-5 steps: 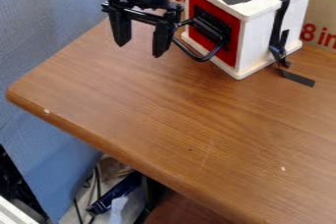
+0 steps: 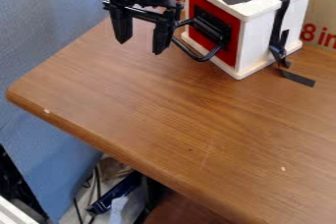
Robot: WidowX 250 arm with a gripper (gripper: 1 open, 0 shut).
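My black gripper (image 2: 141, 33) hangs at the top of the view, left of a white box (image 2: 256, 46) with a red front panel (image 2: 223, 58). Its two fingers are apart, with nothing visible between them. A black U-shaped handle (image 2: 199, 57) sticks out from the red panel, close beside the gripper's right finger; whether they touch I cannot tell. Black straps (image 2: 280, 24) run over the box and down to the table.
The wooden table (image 2: 171, 130) is bare in front and to the left. Its left edge drops to clutter on the floor by a blue wall (image 2: 39, 51). Cardboard stands behind the box.
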